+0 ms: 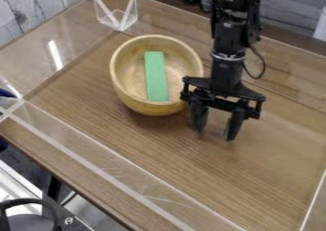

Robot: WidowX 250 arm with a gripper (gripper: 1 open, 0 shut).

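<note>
The black gripper point(219, 120) hangs low over the wooden table, just right of a yellow bowl point(128, 82), its body close to or touching the bowl's rim. Its two dark fingers point down and look apart, with nothing clearly between them. In the bowl lies a green block point(156, 76).
A small clear plastic tray point(112, 13) sits at the back left. The front and right of the wooden table point(192, 187) are clear. Dark cables or parts show at the left edge.
</note>
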